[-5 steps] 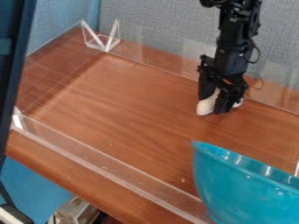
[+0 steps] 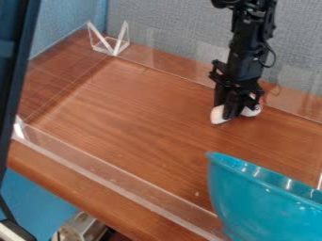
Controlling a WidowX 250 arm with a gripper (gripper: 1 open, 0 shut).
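The black arm reaches down from the top right to the wooden board, where its gripper (image 2: 234,110) rests low near the back clear wall. White shapes show at the bottom of the gripper on both sides; whether these are fingertips or a held object, I cannot tell. The gripper looks shut, though what is between its fingers is hidden by the dark body.
A large teal bowl (image 2: 265,200) fills the front right. Clear walls edge the wooden board (image 2: 126,122), with a white-edged bracket (image 2: 109,43) at the back left corner. The board's left and middle are bare. A dark frame stands at the far left.
Since a second ago the gripper has shifted or turned slightly, with the white shape on its right now showing more. Little else has changed.
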